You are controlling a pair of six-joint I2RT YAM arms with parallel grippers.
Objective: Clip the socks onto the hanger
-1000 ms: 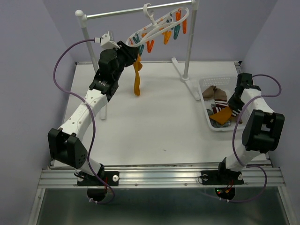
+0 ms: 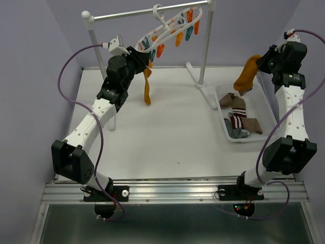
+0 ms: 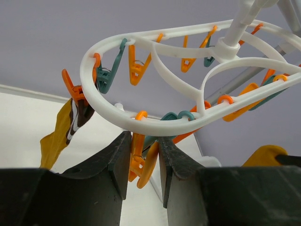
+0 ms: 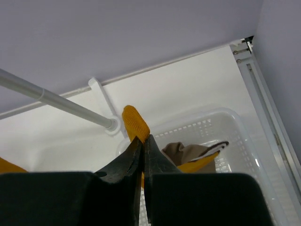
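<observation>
A clip hanger (image 3: 181,123) hangs from the white rack, with orange and teal clips. In the left wrist view my left gripper is shut on an orange clip (image 3: 150,167) at the hanger's near rim. An orange sock (image 3: 56,141) hangs from a clip to its left. At the upper right of the top view, my right gripper (image 2: 260,63) is shut on another orange sock (image 2: 246,76), raised above the basket's back part. In the right wrist view that sock (image 4: 135,122) is pinched between the fingertips.
The white basket (image 2: 221,122) at the right holds several brown, grey and striped socks. The rack's post (image 2: 205,56) and foot stand just left of it. The middle of the table is clear.
My right gripper has risen out of the basket toward the back, lifting the orange sock with it. The left arm and hanger have barely moved.
</observation>
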